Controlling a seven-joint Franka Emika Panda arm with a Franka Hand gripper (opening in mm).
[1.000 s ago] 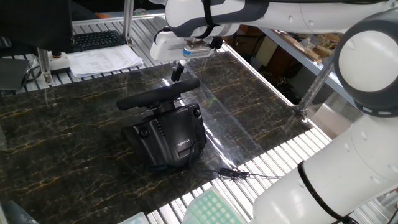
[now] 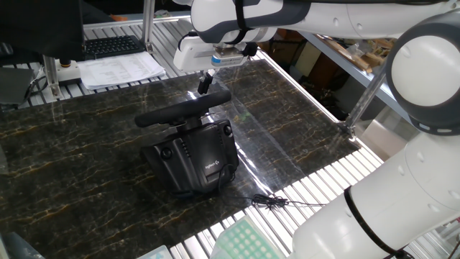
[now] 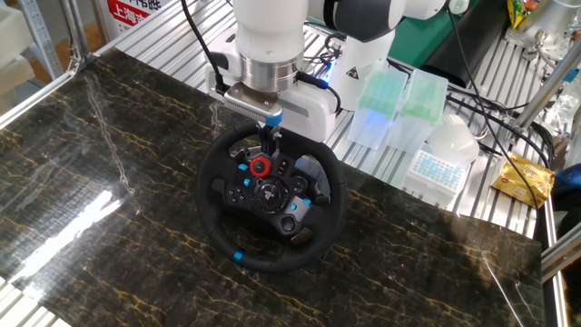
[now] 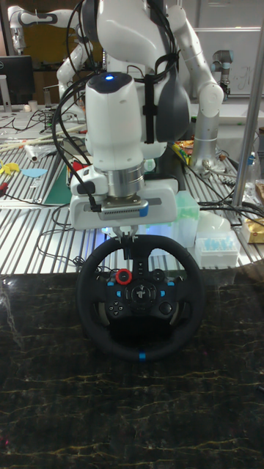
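A black racing wheel (image 4: 142, 356) with a red dial, blue buttons and a blue mark on its rim stands on the dark marbled board. In exterior view 3 the blue mark is at the bottom of the rim and the red dial at upper left. The wheel's black base (image 2: 198, 160) shows from behind in exterior view 1. Pointing down from the white hand, my gripper (image 4: 129, 251) has its dark fingertips at the upper part of the rim, just left of centre in exterior view 3. Whether the fingers touch or clasp anything there is too small to tell.
The dark board (image 3: 436, 263) is clear around the wheel. A black cable (image 2: 269, 201) lies coiled by the base. Translucent boxes (image 3: 381, 104) and a white tip rack (image 3: 436, 175) stand beside the board on the slatted table. Papers (image 2: 118, 70) lie at the far side.
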